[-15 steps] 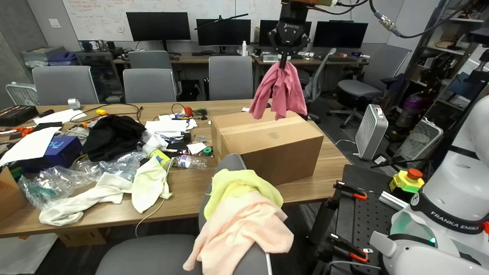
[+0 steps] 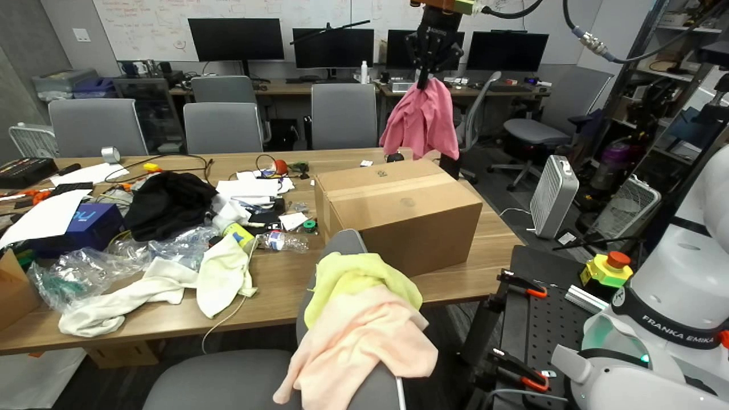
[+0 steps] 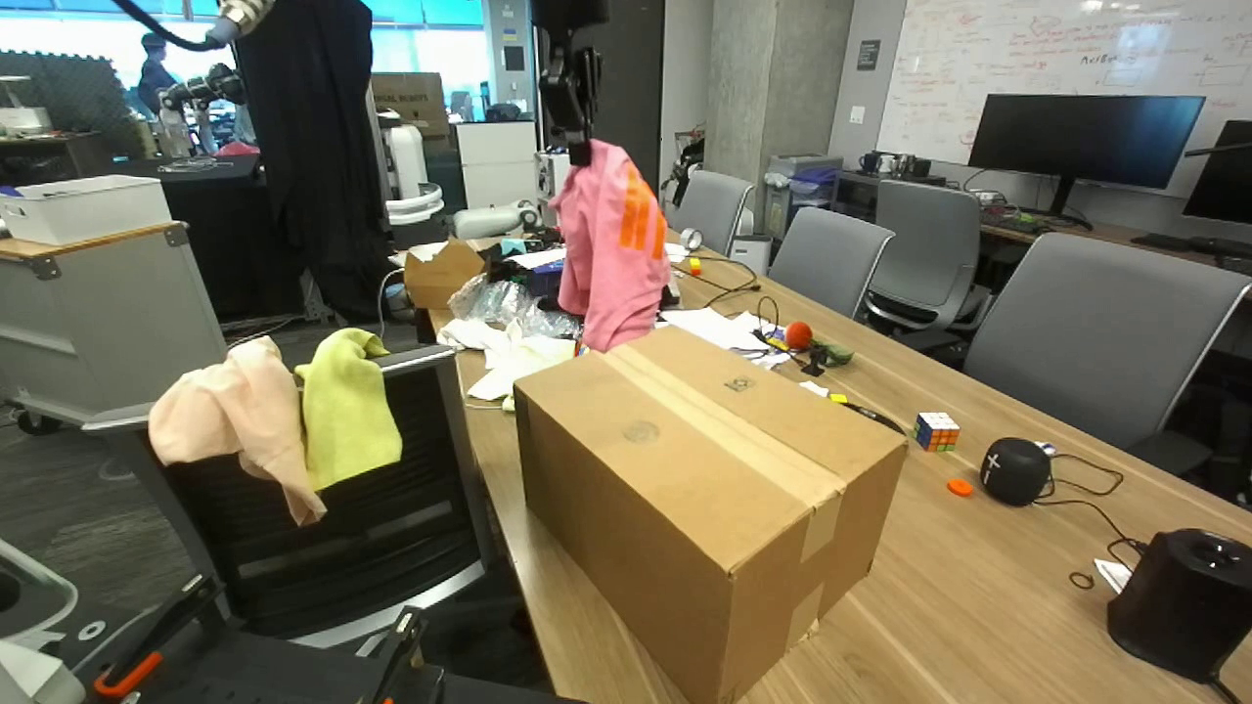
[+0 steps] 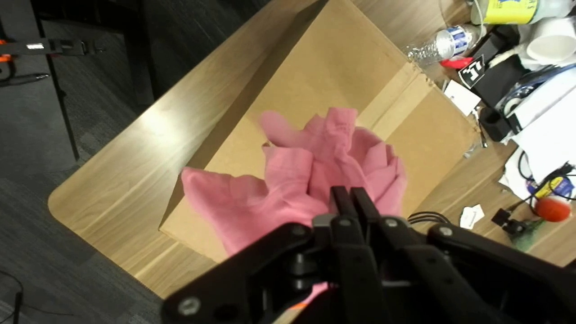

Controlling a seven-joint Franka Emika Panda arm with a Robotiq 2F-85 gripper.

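Note:
A pink cloth garment (image 2: 425, 122) dangles from my gripper (image 2: 422, 83), which is shut on its upper part. Orange stripes show on the pink garment (image 3: 610, 252) in the second exterior view. Seen from the wrist, the bunched garment (image 4: 302, 178) spreads out below the closed fingers (image 4: 341, 200), over the cardboard box (image 4: 318, 70). The closed cardboard box (image 2: 403, 212) rests on the wooden table. Over the near chair's backrest lie a yellow cloth (image 2: 355, 277) and a peach cloth (image 2: 362, 335).
White cloths (image 2: 222, 277), a black cloth (image 2: 167, 205), plastic wrap and papers clutter the table's left part. A Rubik's cube (image 3: 935, 432) and a black speaker (image 3: 1015, 470) stand beyond the box. Bare wood (image 4: 113, 210) shows at the table's corner.
My gripper has risen slightly and shifted a little right in the first exterior view, still gripping the pink garment. The garment has swung and turned, hanging slightly narrower. The box and chair cloths look unmoved.

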